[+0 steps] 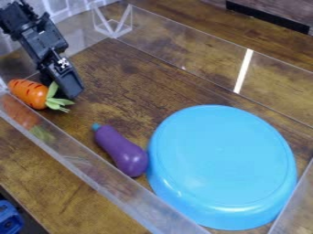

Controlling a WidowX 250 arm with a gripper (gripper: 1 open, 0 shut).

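My black gripper [61,84] is at the upper left, low over an orange carrot [31,91] with green leaves, its lower end at the carrot's leafy end. Whether its fingers are open or shut I cannot tell. A purple eggplant [120,149] lies on the wooden floor of the bin, left of a large blue upturned round dish [221,166].
Clear plastic walls [98,178] surround the area. A blue object [7,218] sits outside at the lower left. The middle and back of the wooden floor are otherwise bare.
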